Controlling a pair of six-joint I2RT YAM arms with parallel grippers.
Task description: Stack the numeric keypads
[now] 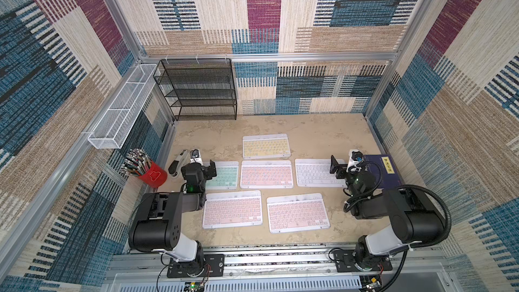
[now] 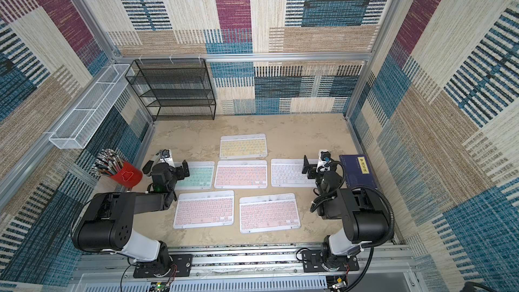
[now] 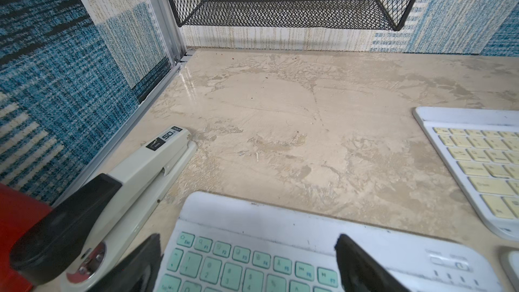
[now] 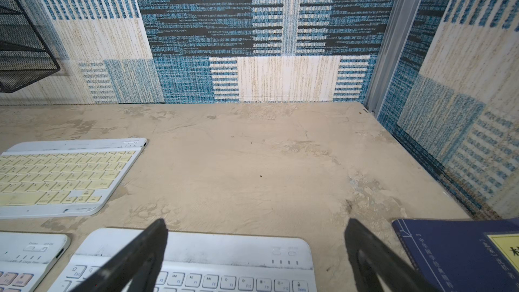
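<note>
Several small keyboards lie flat and apart on the table: a yellow-keyed one (image 1: 266, 146) at the back, and a row of green (image 1: 224, 175), pink (image 1: 266, 174) and white-keyed (image 1: 313, 173) ones. Two more pink-keyed keyboards, front left (image 1: 232, 209) and front right (image 1: 298, 212), lie nearest the arms. My left gripper is open above the green-keyed keyboard, empty between its fingers. Over the right part of the white-keyed keyboard (image 4: 216, 254), my right gripper stands open and holds nothing. None of the keyboards rests on another.
A stapler (image 3: 124, 194) and a red pen cup (image 1: 155, 175) stand at the left. On the right lies a dark blue book (image 4: 454, 254). A black mesh rack (image 1: 197, 89) hangs at the back left. The table's back right is bare.
</note>
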